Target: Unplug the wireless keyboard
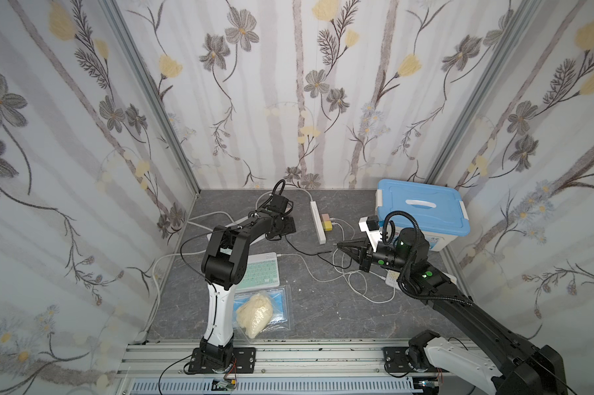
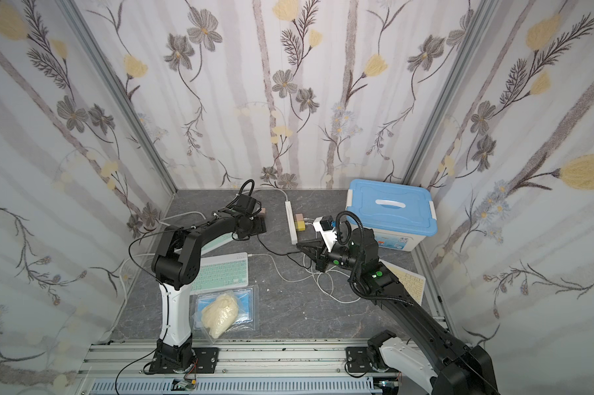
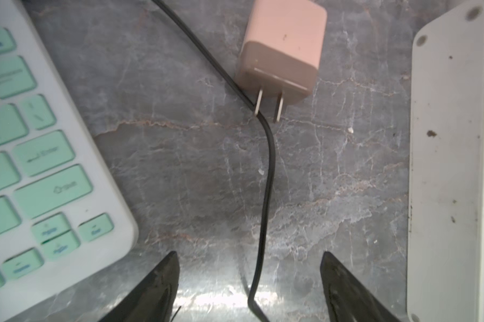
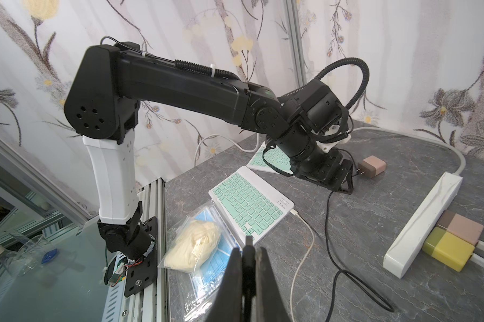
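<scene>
My left gripper is open low over the table, a black cable [image 3: 267,171] running between its spread fingers, not gripped. Beyond them lies a pink charger [image 3: 282,48] with bare prongs. A white-and-mint keyboard [image 3: 65,187] is at the left of that view, the white power strip [image 3: 446,161] at the right. A second keyboard [image 4: 251,206] lies nearer the front, a white cable plugged into its corner. My right gripper is shut on the end of a black cable, held above tangled cables.
Yellow [image 4: 446,249] and pink [image 4: 462,228] chargers sit along the strip's side. A blue-lidded box [image 2: 389,204] is at back right, another pale keyboard [image 2: 409,283] at right. A plastic bag [image 2: 221,312] lies at front left. Bare table lies front centre.
</scene>
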